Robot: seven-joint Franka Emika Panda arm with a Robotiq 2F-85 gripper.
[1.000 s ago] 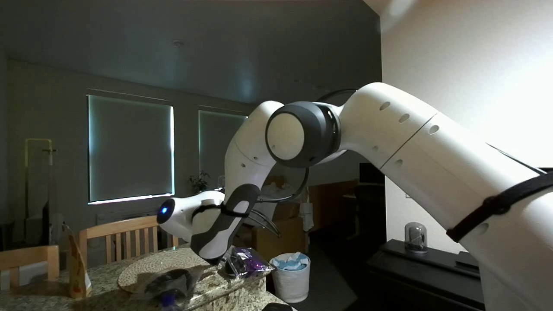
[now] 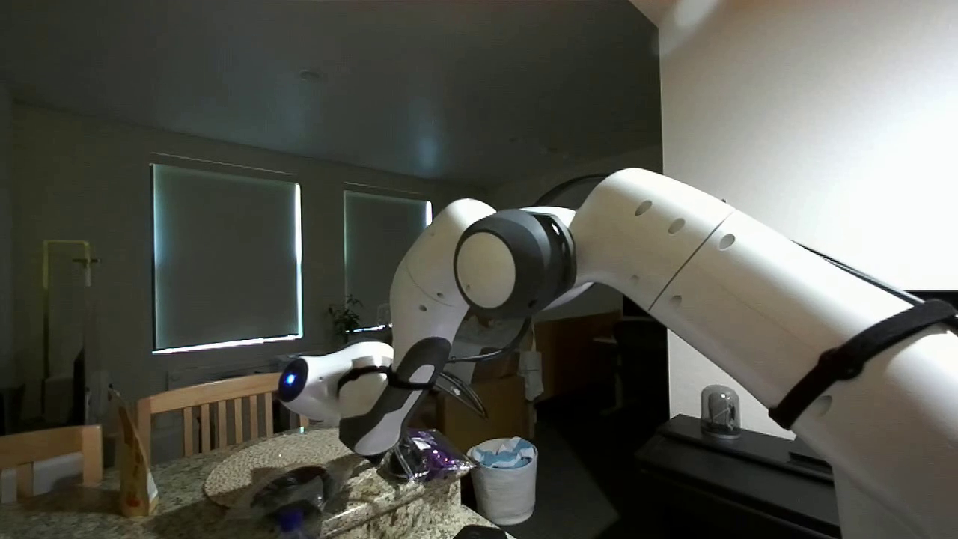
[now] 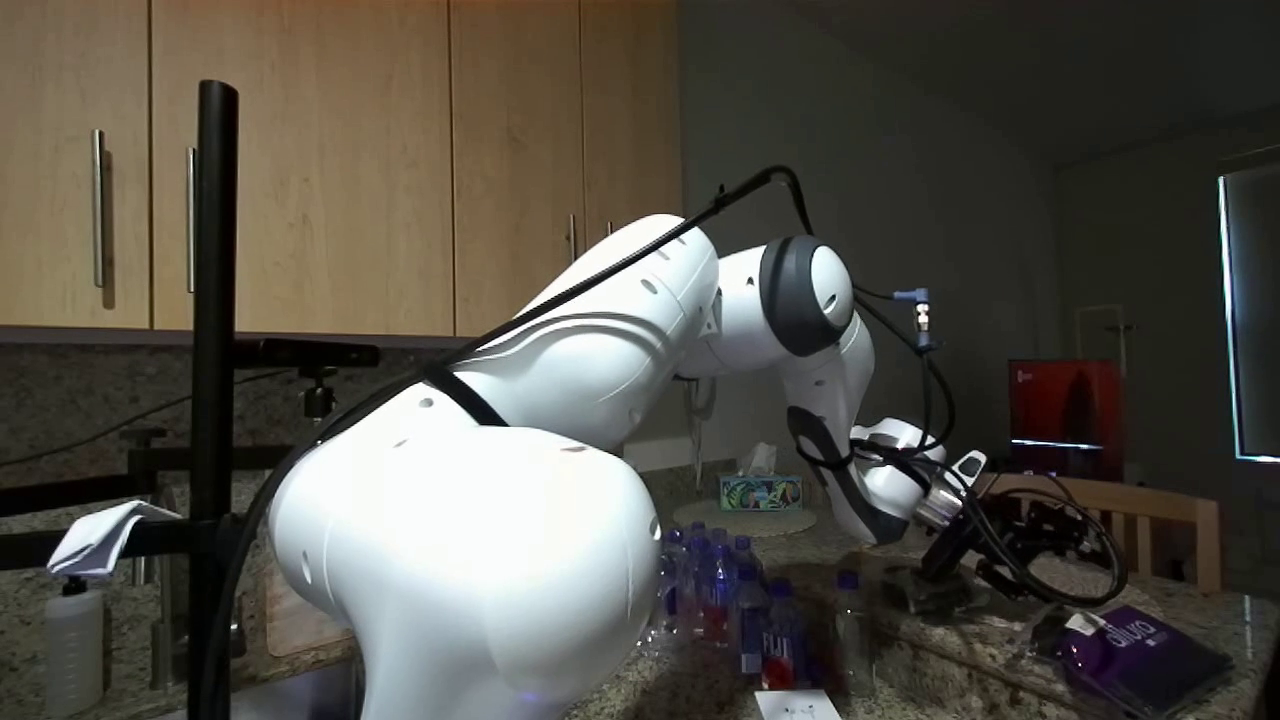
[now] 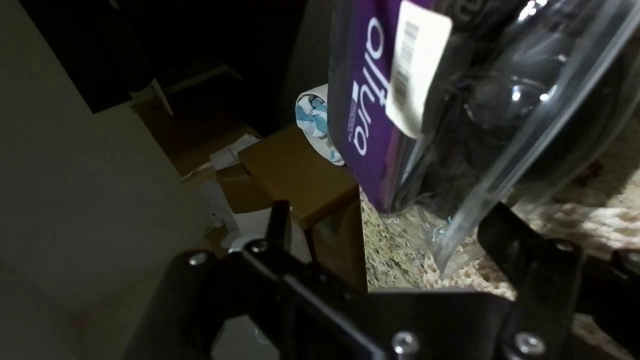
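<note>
A purple packet marked "allura" (image 4: 369,90), with a white barcode label and a clear plastic bag (image 4: 510,102) around dark contents, lies at the counter's edge. In the wrist view my gripper is open, one finger at the left and the other at the right by the bag's lower edge. Whether that finger touches the plastic I cannot tell. The same packet (image 3: 1128,654) shows at the right of exterior view 2, below and right of the wrist. In exterior view 1 the packet (image 2: 440,455) is partly behind the arm, and the fingers are hidden.
Beyond the counter edge stands a white bin (image 2: 504,485). Several bottles (image 3: 720,588) crowd the counter near the arm's base. A round woven mat (image 2: 238,471) and another dark bagged item (image 2: 292,492) lie on the counter, with wooden chairs (image 2: 211,413) behind.
The arm's elbow has come lower, and the wrist has shifted slightly to the right in exterior view 1. The packet stays in the same place.
</note>
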